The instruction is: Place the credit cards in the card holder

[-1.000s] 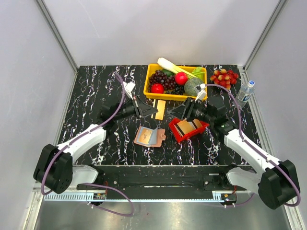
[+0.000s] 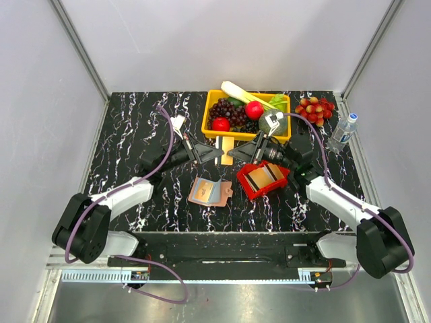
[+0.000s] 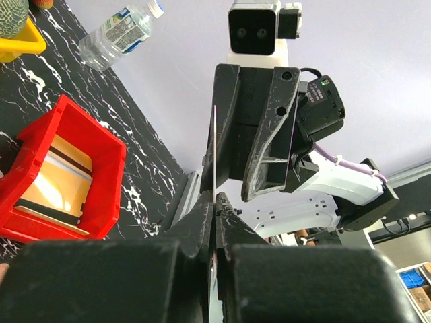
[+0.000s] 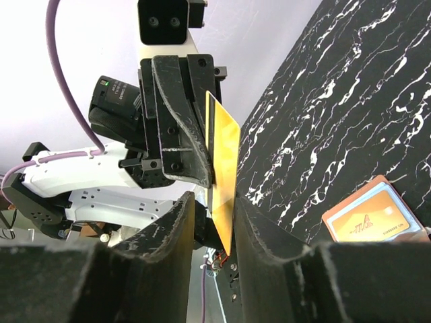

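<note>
A yellow-orange card with a dark stripe (image 4: 225, 151) is held flat between my two grippers above the table. Its near edge is in the fingers of my left gripper (image 2: 219, 153), which is shut on it; the left wrist view shows the card as a thin edge rising from the fingertips. My right gripper faces it from the other side, part open, its fingers either side of the card's lower portion. On the table below lies the pinkish card holder (image 2: 227, 192) with a blue-grey and an orange card showing. More cards (image 3: 64, 178) sit inside the red box (image 3: 101, 138).
Behind the grippers stands a yellow basket (image 2: 204, 122) of fruit and vegetables. Red grapes (image 2: 314, 110) and a plastic bottle (image 2: 341, 134) are at the back right. The left of the dark marbled table is clear.
The right gripper has moved left to the card, closing the gap to the left gripper. The left gripper and card have shifted slightly right. The box and holder have not moved.
</note>
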